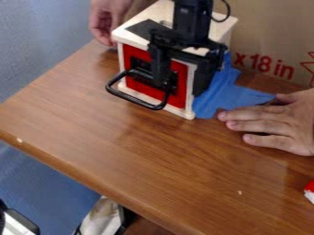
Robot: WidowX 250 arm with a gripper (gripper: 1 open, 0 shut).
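A white wooden box [189,106] with a red front panel [139,61] stands on the brown table. My black gripper [157,77] is down at the red front, by a black handle [134,97] that juts from it; whether its fingers are open or shut is hard to make out. Blue tape [225,90] runs from the box's right side onto the table.
A person's hand [274,124] rests on the table at the right, another [110,16] is behind the box at upper left. Cardboard [276,37] stands behind. A small red object [309,191] lies at the right edge. The table's front left [110,147] is clear.
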